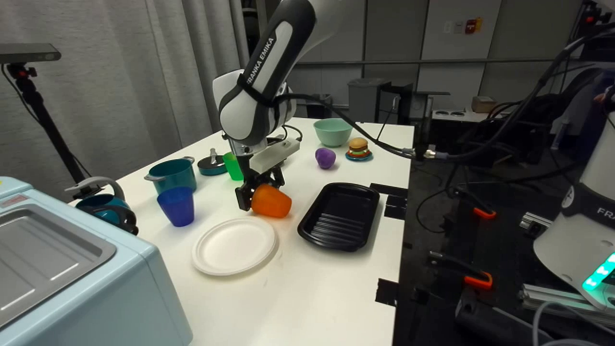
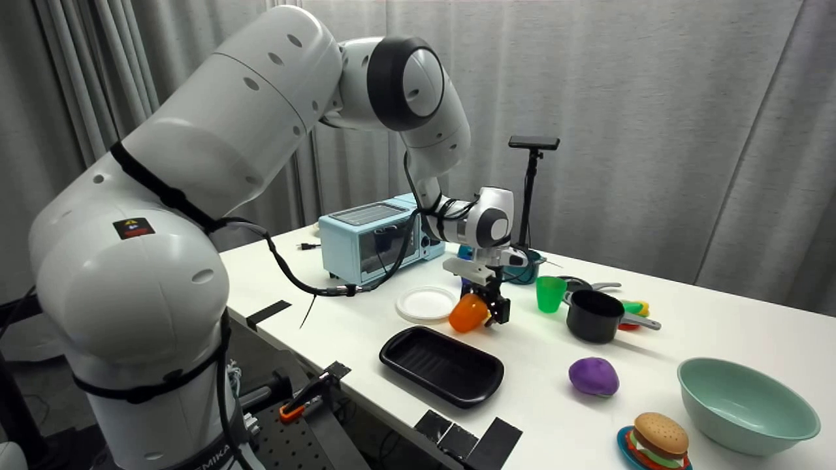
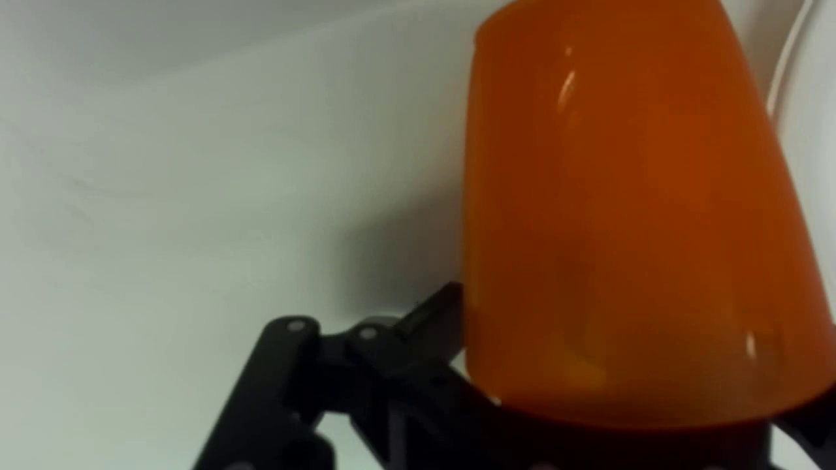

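Note:
An orange cup [image 1: 272, 202] lies tipped over, its closed end pointing away from my gripper [image 1: 261, 188]. The black fingers stand apart at the cup's open end; whether they clamp it cannot be told. Close up in the wrist view, the orange cup [image 3: 627, 211] fills the right half, with one black finger [image 3: 415, 337] along its left side and the other mostly hidden behind it. A white plate [image 1: 235, 246] sits just beside the cup, toward the toaster oven. On the cup's other side is an empty black tray [image 1: 340, 216].
A blue cup [image 1: 177, 205], a teal pot [image 1: 173, 174] and a green cup [image 2: 550, 294] stand near the curtain side. The black pot [image 2: 593, 317], purple object [image 2: 593, 376], burger [image 2: 660, 438] and mint bowl [image 2: 744, 407] are farther off. Bare table lies before the toaster oven [image 2: 368, 235].

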